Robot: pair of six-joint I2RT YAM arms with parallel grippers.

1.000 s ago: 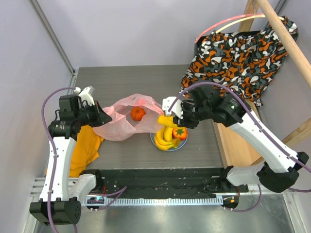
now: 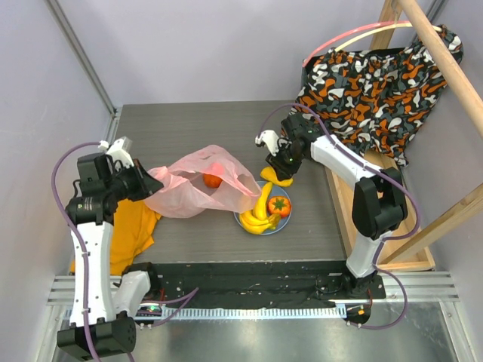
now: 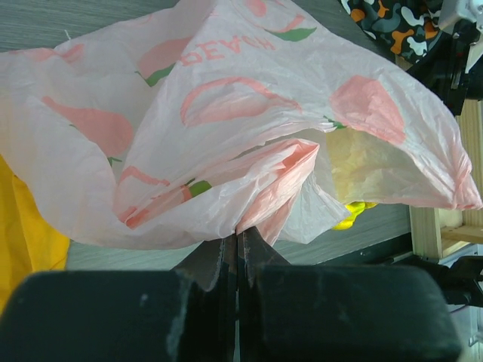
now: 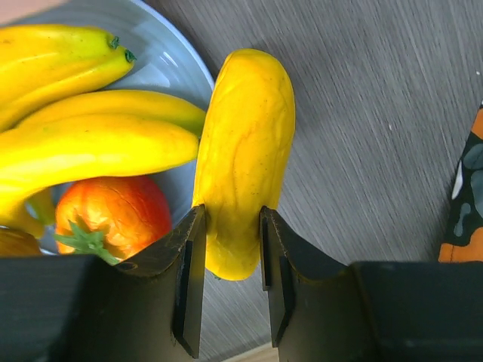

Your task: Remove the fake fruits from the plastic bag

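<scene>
The pink-and-white plastic bag (image 2: 190,197) lies on the grey table with its mouth toward the right; an orange fruit (image 2: 212,180) shows inside. My left gripper is shut on a pinched fold of the bag at its left end. A long yellow fruit (image 4: 245,143) is at the right edge of the blue plate (image 4: 198,64), between the fingers of my right gripper. Those fingers stand at both sides of its near end; whether they press on it is unclear. On the plate are bananas (image 4: 98,139) and a red-orange tomato-like fruit (image 4: 124,215).
An orange-yellow cloth (image 2: 132,235) lies at the left, below my left arm. To the right stands a wooden frame with a camouflage cloth (image 2: 370,90). The table is bare behind the bag and right of the plate.
The yellow fruit went from above the plate to its upper right edge with my right gripper. My left gripper shifted slightly left, still on the bag.
</scene>
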